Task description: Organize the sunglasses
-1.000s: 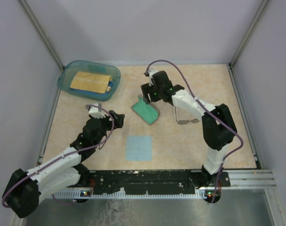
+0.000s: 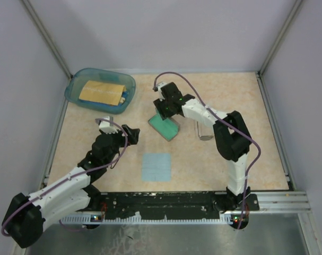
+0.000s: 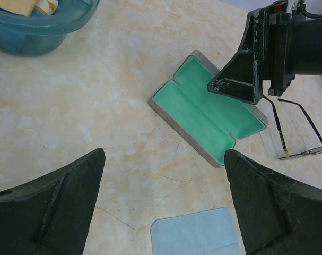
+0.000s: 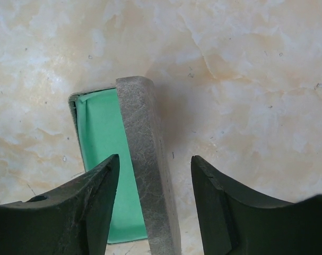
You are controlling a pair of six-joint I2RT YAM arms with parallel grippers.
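An open glasses case (image 3: 192, 122) with green lining lies mid-table. My right gripper (image 2: 159, 109) is over its far end; in the right wrist view the fingertips (image 4: 155, 164) straddle the case's grey upright wall (image 4: 145, 133), closing on it. Sunglasses (image 3: 309, 151) lie with temples extended to the right of the case, partly behind the right arm. My left gripper is open above the table, left of the case, nothing between its fingers.
A teal basket (image 2: 70, 90) holding a yellow item stands at the back left. A light blue cloth (image 2: 156, 167) lies at the front middle. The table's right side is mostly clear.
My right arm has moved left onto the case's far end. The left arm has stayed put.
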